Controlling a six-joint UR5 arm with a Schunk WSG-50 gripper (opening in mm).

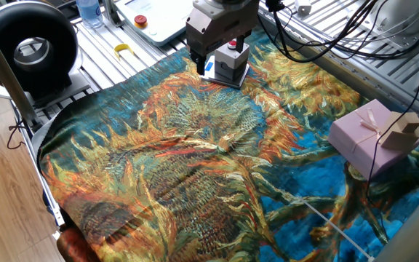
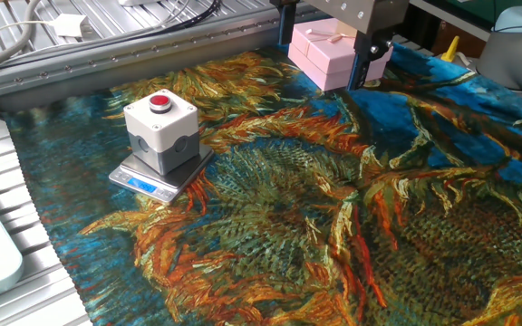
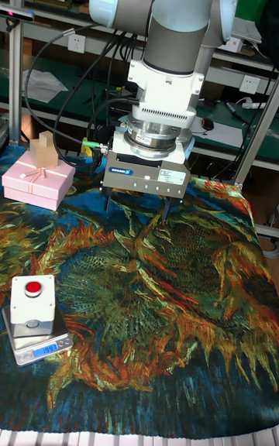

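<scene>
My gripper (image 3: 135,205) hangs over the cloth with its two fingers wide apart and nothing between them. A grey and white box with a red button (image 2: 162,131) stands upright on a small scale (image 2: 178,181), whose blue display is lit. In exterior view 1 my gripper partly overlaps the button box (image 1: 228,67), but exterior view 3 shows it well apart, to the right. A pink gift box (image 3: 37,184) with a ribbon sits on the cloth to the gripper's left in exterior view 3; a small brown carton (image 3: 43,149) rests on its lid.
A sunflower-patterned cloth (image 1: 195,189) covers most of the table, slightly wrinkled, with a broad clear area in the middle. Beyond its edge lie a yellow curved piece (image 1: 124,49), a bottle (image 1: 90,13) and a pale tray with a red knob (image 1: 140,21). Black cables (image 1: 326,51) hang near the arm.
</scene>
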